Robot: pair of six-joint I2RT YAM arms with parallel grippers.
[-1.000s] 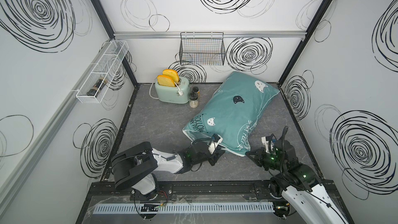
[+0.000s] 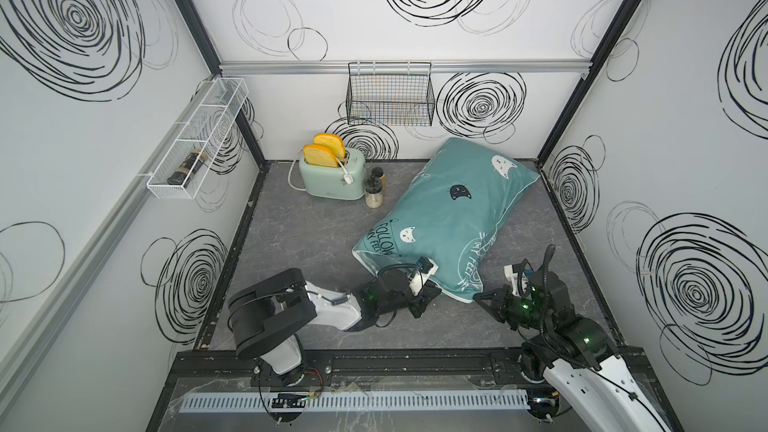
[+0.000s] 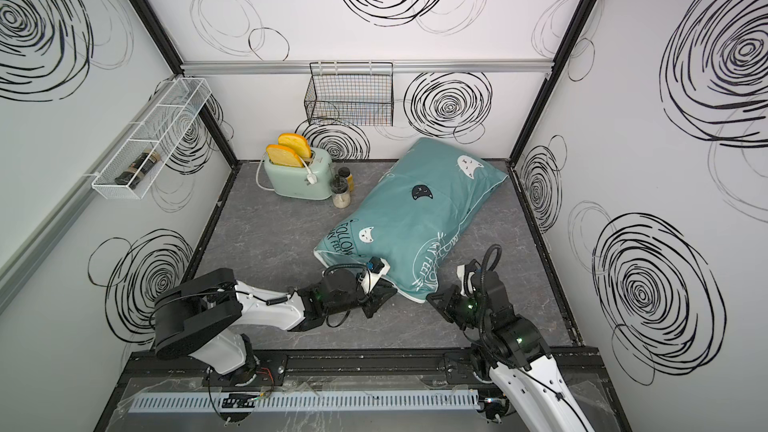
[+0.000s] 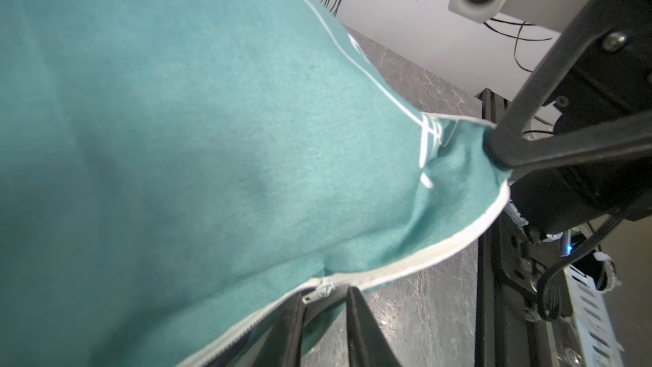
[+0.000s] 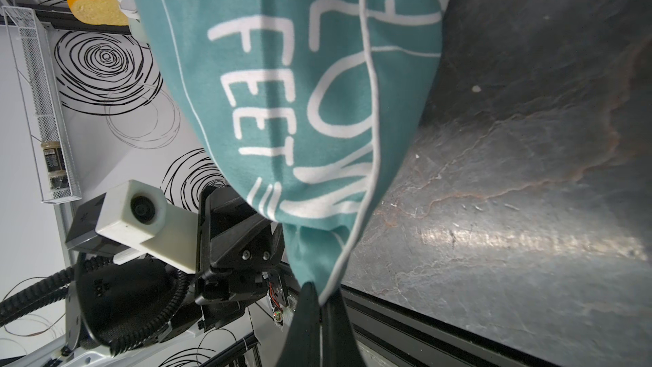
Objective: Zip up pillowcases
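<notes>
A teal pillowcase (image 2: 448,216) with white edging and cat prints lies diagonally on the grey table. My left gripper is at its near edge; in the left wrist view its fingers stand part open around or just under the zipper pull (image 4: 324,291) on the white zipper. My right gripper is shut on the near-right corner of the pillowcase, holding the cloth drawn out beside the zipper's end.
A mint toaster (image 2: 332,180) with bread slices and two shakers (image 2: 373,196) stand at the back left. Wire baskets (image 2: 390,96) hang on the walls. Bare table lies to the left.
My left gripper and arm have moved slightly right along the pillowcase's near edge. The right arm and the pillowcase look unchanged.
</notes>
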